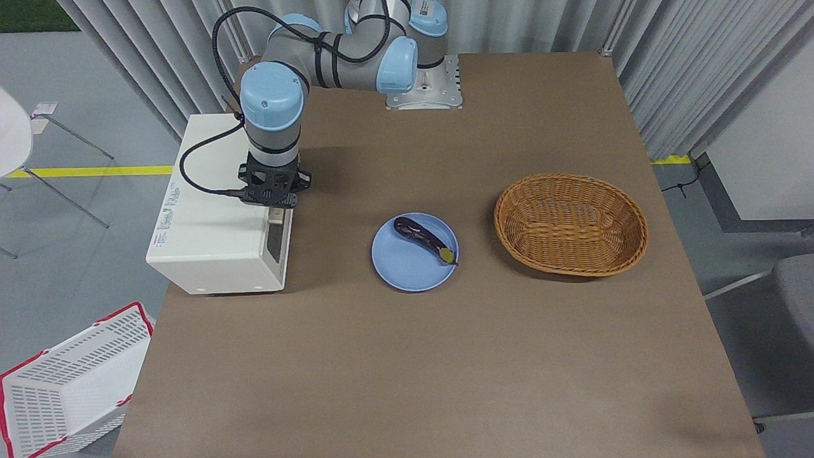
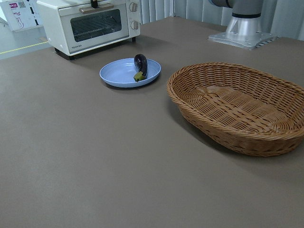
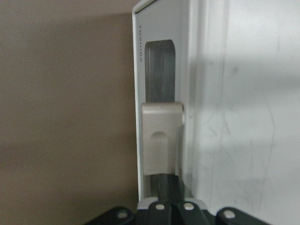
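A white toaster oven (image 1: 200,252) stands at the left of the table, door toward the plate, its handle (image 2: 96,8) along the door's top. My gripper (image 1: 275,194) is at that door's upper edge; in the wrist view its dark fingertips (image 3: 166,187) sit at the pale handle (image 3: 159,138), and whether they are open, shut or gripping it I cannot tell. A blue plate (image 1: 404,275) holds an eggplant (image 1: 423,238), which lies between the oven and the basket.
A wicker basket (image 1: 570,225) sits on the right of the brown table (image 1: 442,366). The table's front half is clear. A white crate (image 1: 68,389) is on the floor at the front left.
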